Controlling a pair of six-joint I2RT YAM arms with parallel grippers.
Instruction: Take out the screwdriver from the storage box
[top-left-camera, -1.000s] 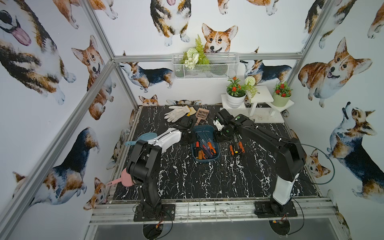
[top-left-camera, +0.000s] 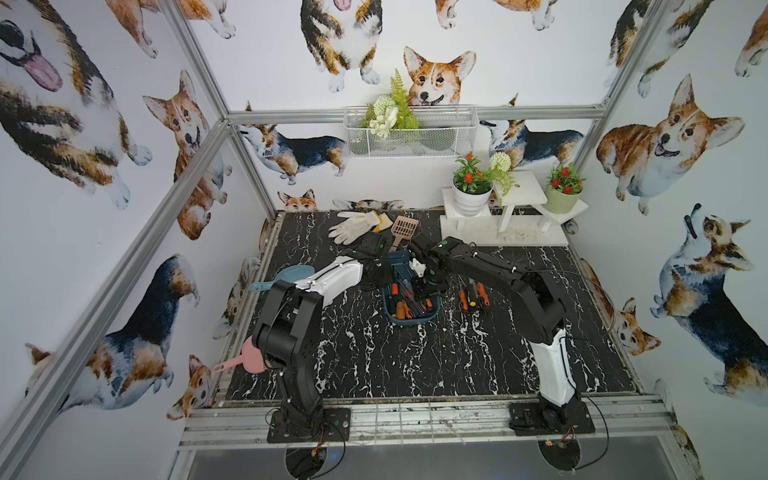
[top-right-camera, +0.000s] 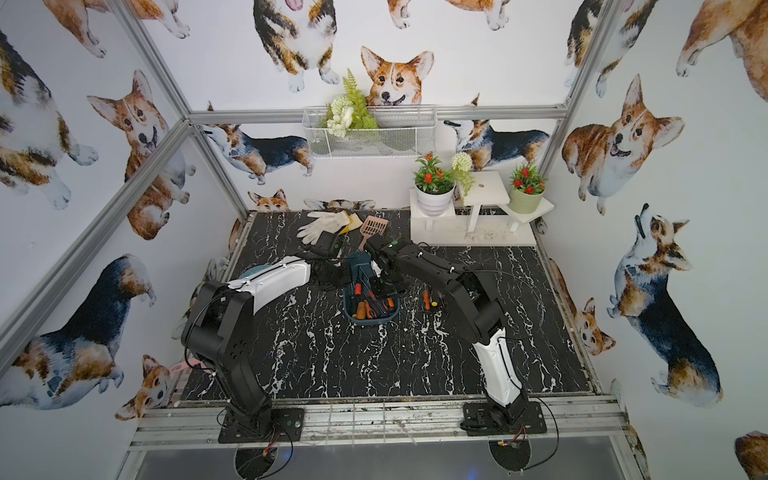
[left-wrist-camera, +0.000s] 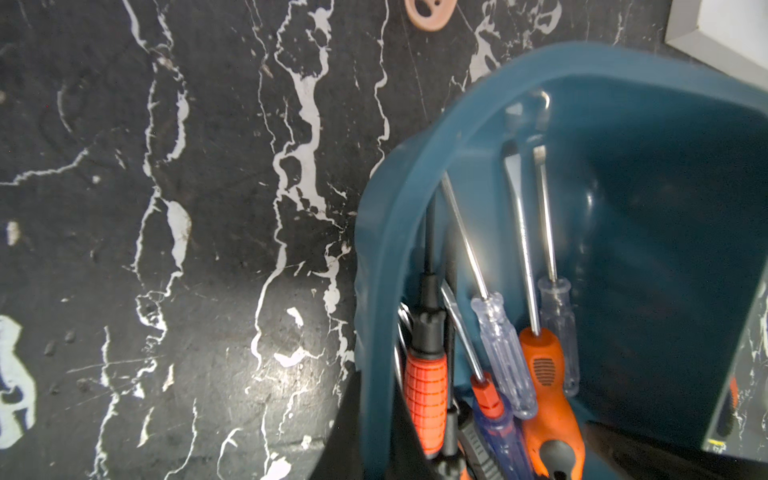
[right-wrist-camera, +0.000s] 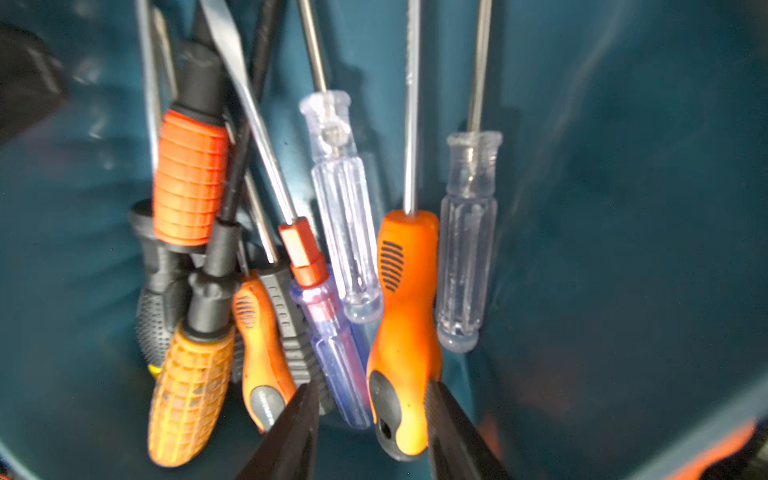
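Observation:
The blue storage box (top-left-camera: 412, 321) stands mid-table with several screwdrivers inside. In the left wrist view my left gripper is shut on the box's left rim, one finger on each side of the wall. My right gripper is inside the box, open. Between and just ahead of its fingers lie the lower handle of an orange screwdriver (right-wrist-camera: 406, 320) and the end of a purple-handled screwdriver (right-wrist-camera: 340, 364). Two clear-handled screwdrivers (right-wrist-camera: 468, 264) flank the orange one. At the left are black-and-orange (right-wrist-camera: 190, 180) and yellow-handled (right-wrist-camera: 192, 400) tools.
Orange-handled tools (top-left-camera: 482, 294) lie on the table right of the box. Gloves (top-left-camera: 356, 227) and a tan slotted scoop (top-left-camera: 405, 229) are behind it. A white plant stand (top-left-camera: 512, 232) is at the back right. The table's front is clear except for a pink scoop at the left.
My right arm has moved left from the box's right edge and over its inside, now covering part of the tools. The left arm and the box have stayed put.

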